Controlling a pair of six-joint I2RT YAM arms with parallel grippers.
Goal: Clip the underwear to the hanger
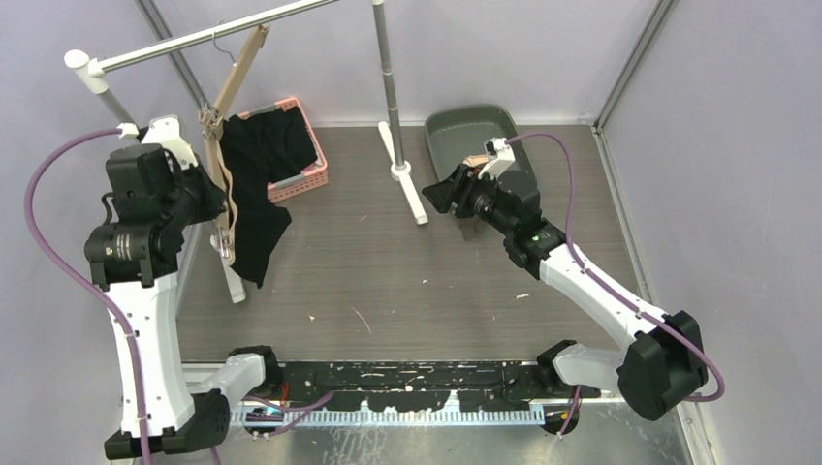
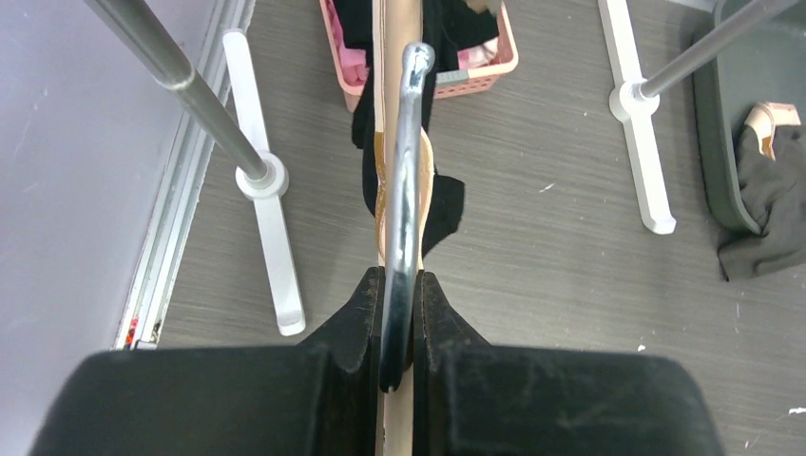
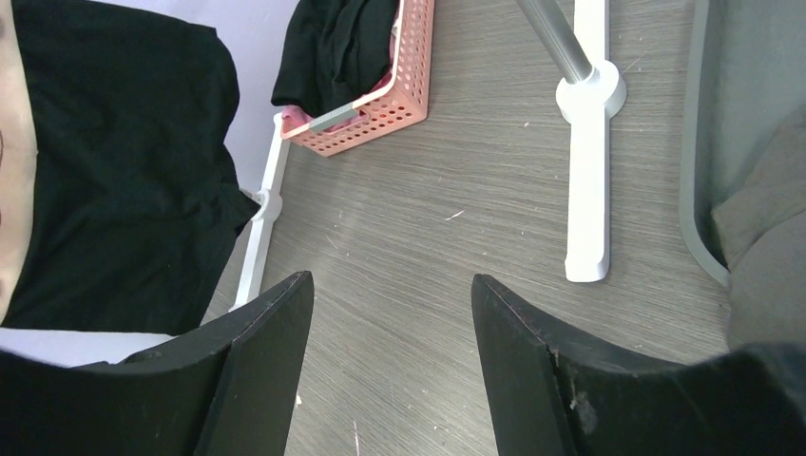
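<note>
My left gripper is shut on a wooden clip hanger (image 2: 402,171), whose metal bar faces the camera. The black underwear (image 1: 254,232) with its beige band hangs from it, under the upper hanger (image 1: 239,70) on the rack's rail, the two meeting near the metal clips. In the right wrist view the black fabric (image 3: 124,161) hangs at the left. My right gripper stands open and empty beside the green tray (image 1: 465,126).
A pink basket (image 3: 390,119) with black cloth stands at the back left. The green tray holds grey cloth (image 3: 770,256). White rack feet (image 3: 587,190) rest on the floor, whose middle is clear.
</note>
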